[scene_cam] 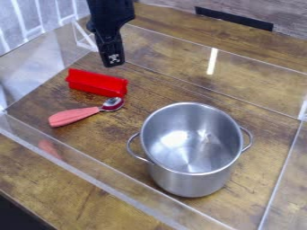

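My black gripper (113, 56) hangs high at the upper left, above and behind a red block-like object (99, 83) lying on the wooden table. Whether its fingers are open or shut is hard to make out. In front of the red object lies a spoon with a pink handle (72, 116) and a shiny bowl end. A large steel pot (192, 162) with two side handles stands upright at the lower right, empty as far as shows.
Clear panels (282, 193) border the work area on the wooden table (228, 81). Bare table is free behind the pot, to the right of the red object.
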